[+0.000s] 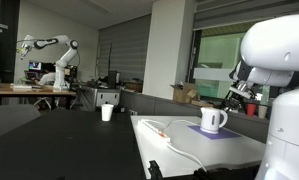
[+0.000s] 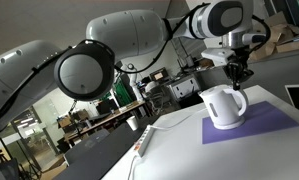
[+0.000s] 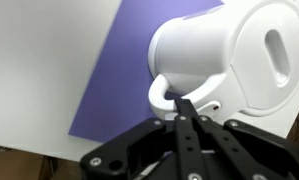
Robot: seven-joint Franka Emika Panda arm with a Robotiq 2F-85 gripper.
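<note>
A white kettle (image 2: 221,106) stands upright on a purple mat (image 2: 251,122). My gripper is shut, with its fingertips close together over the handle (image 3: 161,97) side of the kettle. Nothing shows between the fingers. In exterior view 2 the gripper (image 2: 237,83) comes down from above beside the kettle's top and handle. Whether the fingertips touch the kettle, I cannot tell. A small red mark shows on the kettle near the fingers in the wrist view.
A white power strip (image 2: 142,143) with its cable lies on the white table (image 2: 174,160), left of the mat. Beyond it, a white cup (image 1: 107,111) stands on a dark surface (image 1: 69,145). The table's front part is clear.
</note>
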